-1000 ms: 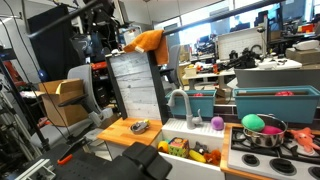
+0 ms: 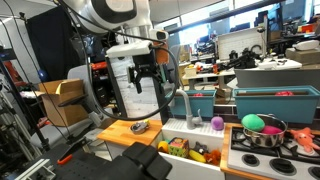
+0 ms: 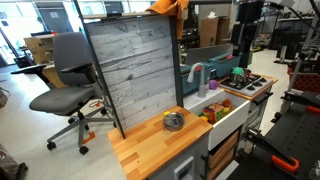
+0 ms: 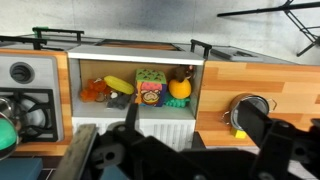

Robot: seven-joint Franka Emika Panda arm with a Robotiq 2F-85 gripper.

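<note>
High above the counter, my gripper [image 2: 137, 79] hangs with its fingers spread wide. In the wrist view the gripper shows a broad gap and nothing held. Below it is an open white drawer [image 4: 160, 130] with a yellow banana-like toy [image 4: 117, 84], a patterned cube [image 4: 151, 90], an orange-yellow toy [image 4: 180, 88] and other small toys. A small metal pan [image 4: 250, 108] sits on the wooden top to the right, a yellow piece [image 4: 239, 134] at its edge. At the far left of that view, a pot holds a green ball [image 4: 6, 133].
A stove [image 2: 270, 160] carries the metal pot [image 2: 277, 139] with green and pink balls. The faucet [image 2: 187, 105] rises behind the drawer, with a purple object [image 2: 217, 123] nearby. Blue bins [image 2: 275, 108] line the back. Bare wood [image 3: 140, 150] lies around the pan.
The arm has come down from near the top of exterior view 1 and somewhat to the right, bringing the gripper lower. The counter objects look unmoved.
</note>
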